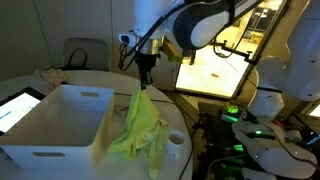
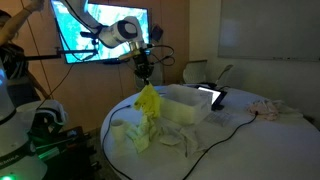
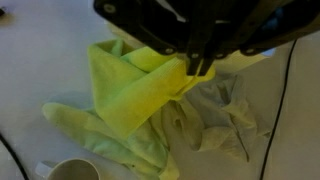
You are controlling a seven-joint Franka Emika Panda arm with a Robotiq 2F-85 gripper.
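Observation:
My gripper (image 1: 143, 86) is shut on a yellow-green cloth (image 1: 139, 112), which it lifts by a pinched peak. In the second exterior view the cloth (image 2: 148, 103) hangs in a point below the gripper (image 2: 146, 82), its lower folds still spread toward the table. From the wrist view, the bright cloth (image 3: 135, 92) runs up to the fingertips (image 3: 194, 68). A paler greenish cloth (image 3: 105, 137) lies beneath it, and a grey cloth (image 3: 222, 112) rests beside it.
A large white open box (image 1: 62, 122) stands left of the cloth. Close on the other side is a white mug (image 1: 176, 144). A dark tablet (image 1: 17, 108), a pinkish cloth (image 2: 264, 108) and a black cable (image 3: 279, 110) are also on the table.

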